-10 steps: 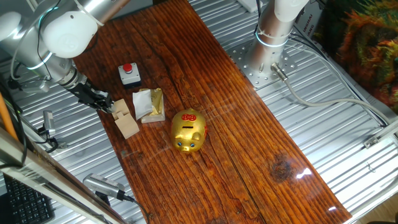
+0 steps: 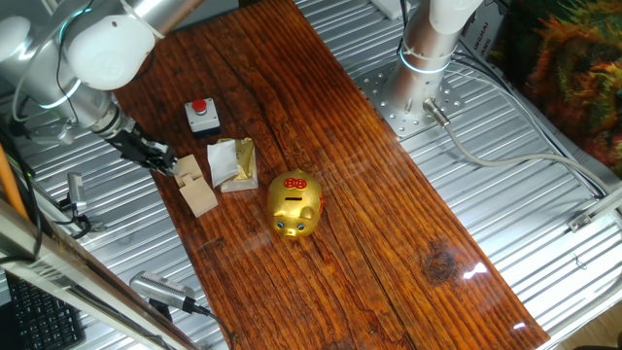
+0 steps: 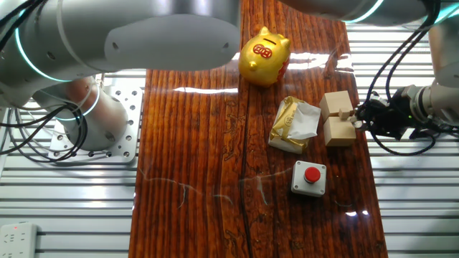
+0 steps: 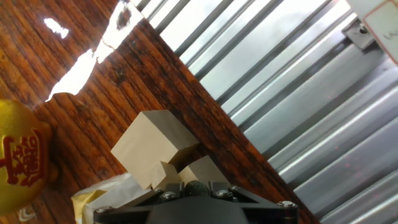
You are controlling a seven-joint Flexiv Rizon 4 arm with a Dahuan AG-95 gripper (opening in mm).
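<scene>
Beside the table's edge, my gripper (image 2: 171, 165) reaches in low against two pale wooden blocks. In exterior view 2 the upper block (image 3: 334, 102) and lower block (image 3: 338, 133) stand close together, with a small wooden piece (image 3: 344, 113) across their meeting line, right at the fingertips. From the wrist, the large block (image 4: 146, 146), small piece (image 4: 164, 174) and other block (image 4: 204, 170) lie just beyond the gripper. Its fingertips sit near the small piece; whether they grip anything is hidden.
A gold piggy bank (image 2: 294, 204) and a gold-and-white packet (image 2: 233, 164) are on the wooden table (image 2: 379, 243). The red-topped button box (image 3: 309, 178) is near the blocks. Much of the table is clear. My own arm's base (image 2: 413, 92) stands at the opposite edge.
</scene>
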